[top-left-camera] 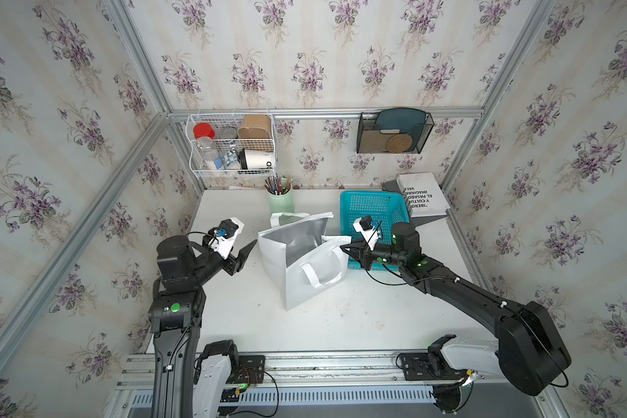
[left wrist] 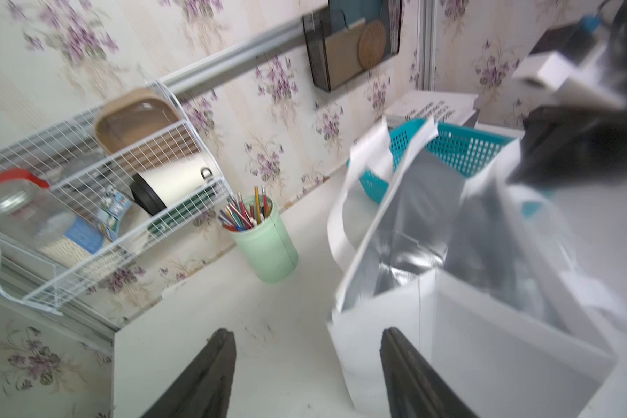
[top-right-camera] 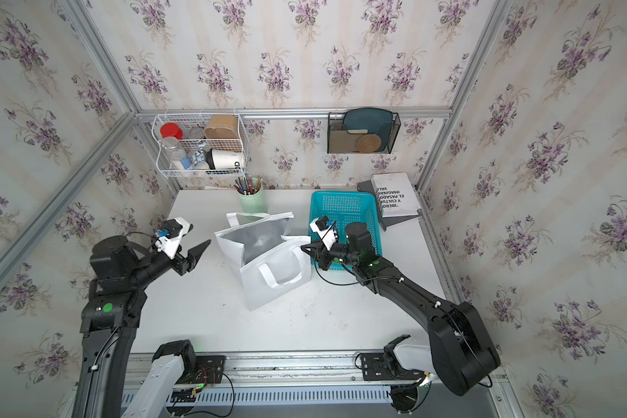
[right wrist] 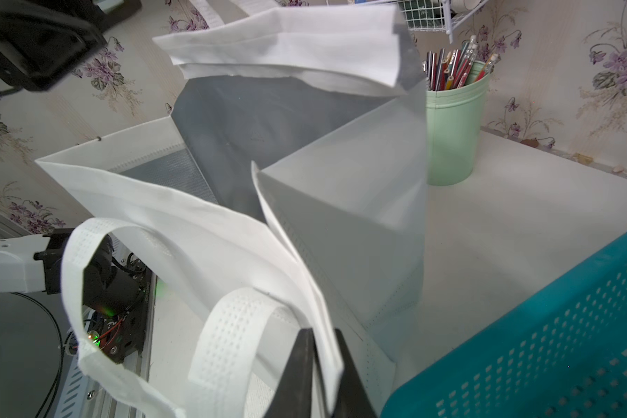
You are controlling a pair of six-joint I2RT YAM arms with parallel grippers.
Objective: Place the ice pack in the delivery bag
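Observation:
A white delivery bag [top-left-camera: 285, 285] with silvery lining stands mid-table, its top open, handles loose. My left gripper [top-left-camera: 244, 252] hangs open and empty just left of the bag; in the left wrist view its two fingers frame bare table and the bag's side. My right gripper [top-left-camera: 345, 248] is at the bag's right upper edge; in the right wrist view its fingertips [right wrist: 303, 358] are close on either side of the white rim, partly hidden by it, so a firm grip cannot be told. I cannot make out an ice pack.
A teal basket [top-left-camera: 362, 202] sits behind my right gripper. A green pen cup [top-left-camera: 281, 203] is at the back, below a wire rack [top-left-camera: 230, 170] of containers. A white book [top-left-camera: 425, 195] lies back right. The front table [top-left-camera: 327, 327] is clear.

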